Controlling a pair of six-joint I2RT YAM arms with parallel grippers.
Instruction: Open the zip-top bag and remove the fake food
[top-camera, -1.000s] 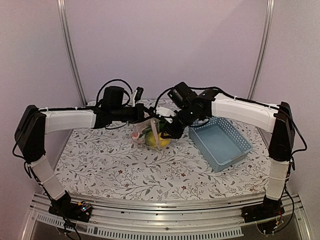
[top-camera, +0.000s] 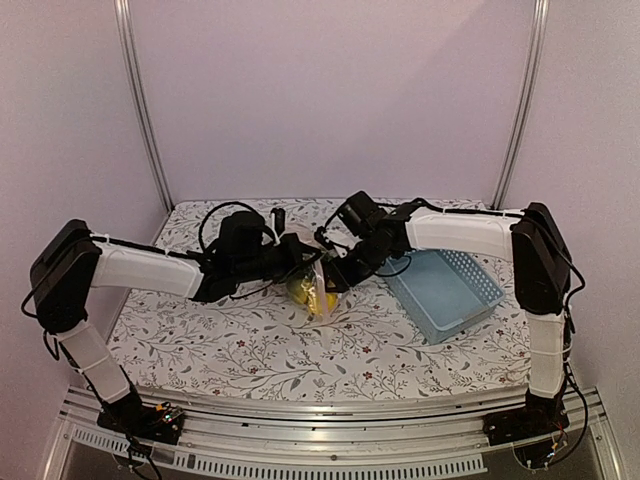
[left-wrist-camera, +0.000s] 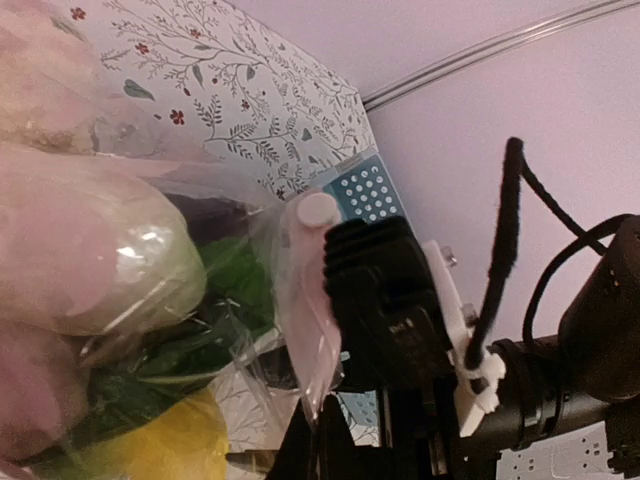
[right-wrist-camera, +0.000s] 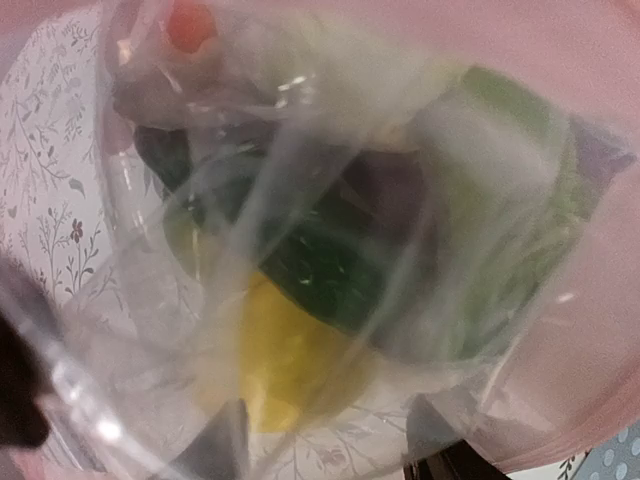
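The clear zip top bag (top-camera: 314, 298) with its pink zip strip sits mid-table between both arms. Inside it show a yellow piece (right-wrist-camera: 290, 360), a dark green piece (right-wrist-camera: 320, 265), a pale pink-white piece (left-wrist-camera: 110, 250) and other fake food. At the pink strip (left-wrist-camera: 310, 310), my left gripper is shut, with the bag's edge running down between its fingertips. My right gripper is partly open in front of the yellow piece, its fingertips blurred by clear film. Whether they are inside the bag or outside it, I cannot tell.
A blue plastic basket (top-camera: 447, 325) stands empty to the right, its back part under the right arm. The flower-patterned table (top-camera: 240, 365) is clear in front. Both grippers are very close together at the bag.
The left gripper has come down and right, nearer to the right gripper. The right gripper has shifted slightly down and left. The bag's pink strip now stands more upright between them.
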